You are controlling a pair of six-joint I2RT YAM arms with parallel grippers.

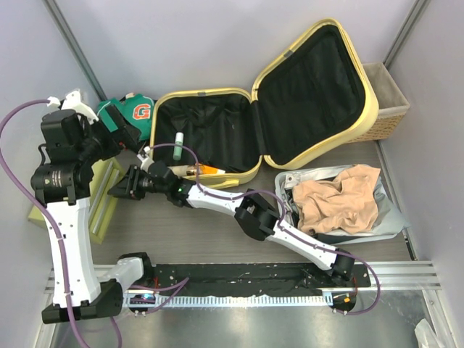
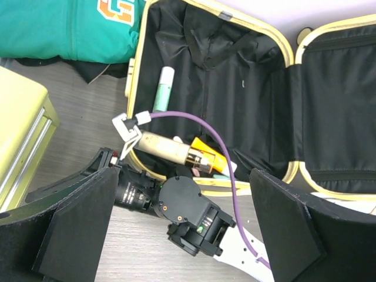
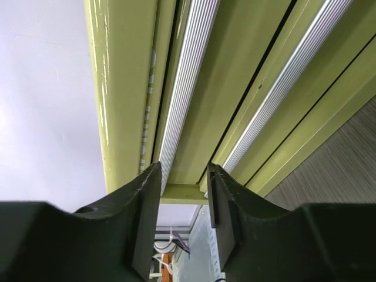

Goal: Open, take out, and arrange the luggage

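A yellow suitcase with a black lining [image 1: 217,123] lies open, lid tilted back to the right. Inside its base, a green-and-white tube [image 1: 177,147] lies near the left side; an orange bottle [image 2: 212,154] and a beige cylinder [image 2: 164,147] lie by the front edge. My left gripper hangs wide open over the floor left of the suitcase, nothing held. Low beside a yellow-green case with silver ribbed strips [image 3: 188,76] is my right gripper, its fingers apart and empty. Green cloth [image 1: 134,110] lies behind, partly covered by the left gripper.
On the right, a grey tray [image 1: 395,217] holds a folded peach cloth [image 1: 341,199]. Behind it, a wicker basket [image 1: 380,130] stands against the wall. The floor [image 1: 196,232] in front of the suitcase is bare, but the right arm crosses above it.
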